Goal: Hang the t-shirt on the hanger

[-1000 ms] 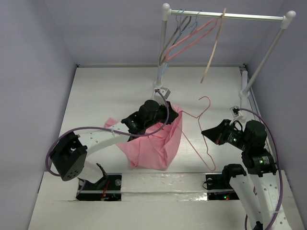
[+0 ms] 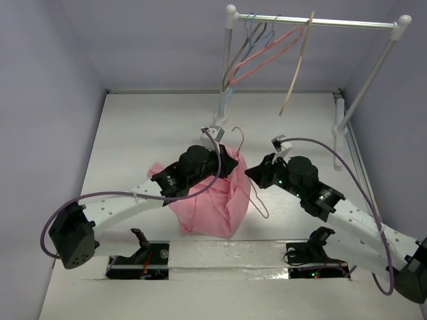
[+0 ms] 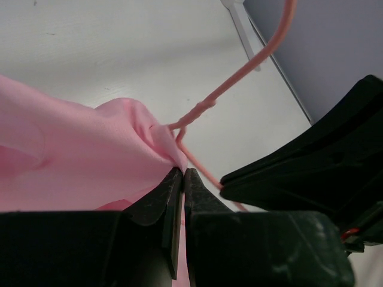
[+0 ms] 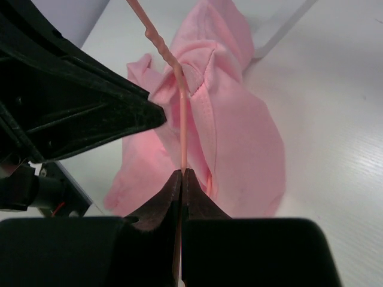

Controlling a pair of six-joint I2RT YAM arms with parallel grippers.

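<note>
The pink t-shirt hangs in folds from my left gripper, which is shut on its edge; the pinched cloth shows at the fingertips in the left wrist view. A pink hanger has its hook up and one shoulder inside the shirt's opening. In the right wrist view my right gripper is shut on the hanger's thin wire, just below the twisted neck. The fingertips of both grippers are close together, a small gap apart. Cloth hides the far part of the hanger.
A white rack stands at the back right, with a coral hanger, a wooden hanger and several others on its bar. Bare white table lies behind and left of the shirt.
My right gripper has moved left with the hanger, taking its shoulder further into the shirt. The left gripper has shifted slightly left, still gripping the cloth.
</note>
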